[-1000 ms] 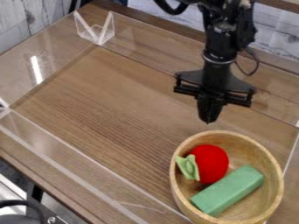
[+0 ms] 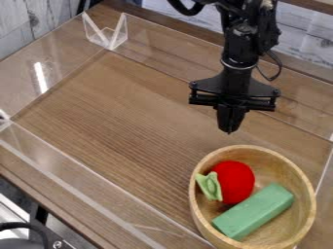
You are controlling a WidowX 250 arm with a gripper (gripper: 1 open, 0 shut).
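The black gripper (image 2: 231, 119) hangs over the wooden table right of centre, above and behind a round wooden bowl (image 2: 295, 183). It looks shut, with nothing visible between its fingers. In the bowl lie a red tomato-like object (image 2: 237, 181) with a green top and a green block (image 2: 254, 212).
A clear plastic stand is at the back left. The middle and left of the table (image 2: 104, 126) are clear. A dark cable lies at the lower-left corner, beyond the table's edge.
The gripper has shifted slightly to the left. The bowl and its contents have not moved.
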